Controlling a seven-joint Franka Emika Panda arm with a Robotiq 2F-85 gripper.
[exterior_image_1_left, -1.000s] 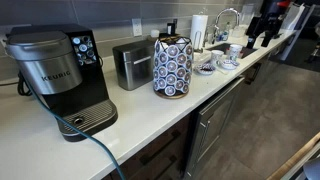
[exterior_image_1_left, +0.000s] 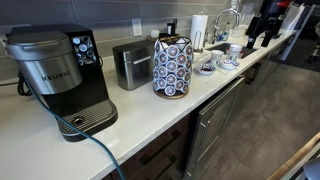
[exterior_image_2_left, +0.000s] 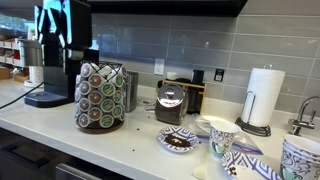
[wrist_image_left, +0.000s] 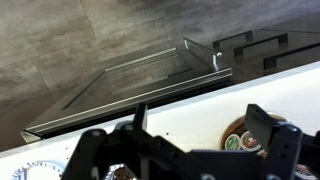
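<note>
My gripper stands open in the wrist view, its black fingers wide apart with nothing between them. Below it lie the white counter's front edge and a round wooden-rimmed carousel (wrist_image_left: 233, 128), partly hidden by the gripper. This carousel (exterior_image_2_left: 100, 98) is full of coffee pods and stands upright on the counter. In exterior view 2 the gripper (exterior_image_2_left: 61, 70) points down at the upper left, nearer the camera than the carousel. Exterior view 1 has the dark gripper (exterior_image_1_left: 264, 38) small at the upper right. A Keurig coffee maker (exterior_image_1_left: 62, 80) stands at the left there.
A metal box (exterior_image_1_left: 134, 64) stands by the wall. Patterned cups (exterior_image_2_left: 221, 138) and plates (exterior_image_2_left: 179, 139) occupy the counter toward the sink, with a paper towel roll (exterior_image_2_left: 263, 97) behind. A cable (exterior_image_1_left: 95, 140) crosses the counter's front. Clear counter (exterior_image_1_left: 140, 110) lies before the carousel.
</note>
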